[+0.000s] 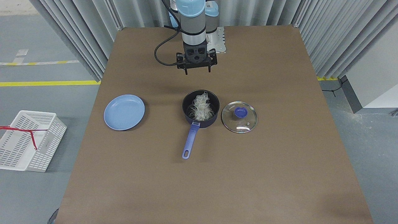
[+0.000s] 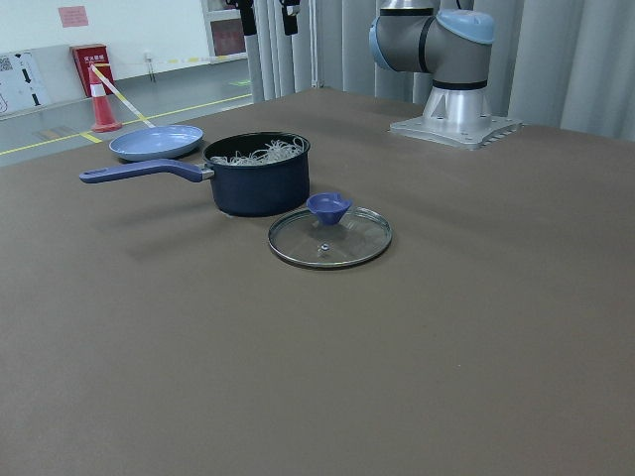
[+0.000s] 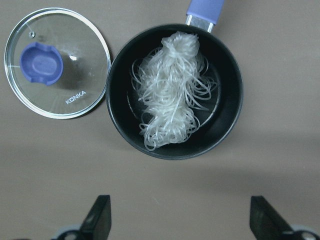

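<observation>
My gripper point(image 1: 197, 70) stands open, raised behind the pot and clear of it, its two black fingers wide apart with nothing between them. A dark pot point(image 2: 256, 188) with a blue handle point(image 1: 191, 138) holds a tangle of white noodles point(image 3: 170, 90). The glass lid point(image 1: 238, 122) with a blue knob point(image 3: 41, 63) lies on the table beside the pot, to the right in the front view. A light blue plate point(image 1: 124, 112) lies empty to the pot's left.
The brown table point(image 1: 212, 179) is clear in front and to both sides. Off its left edge, a white basket point(image 1: 46, 149) stands on the floor. Curtains hang close behind the arm's base point(image 2: 453, 131).
</observation>
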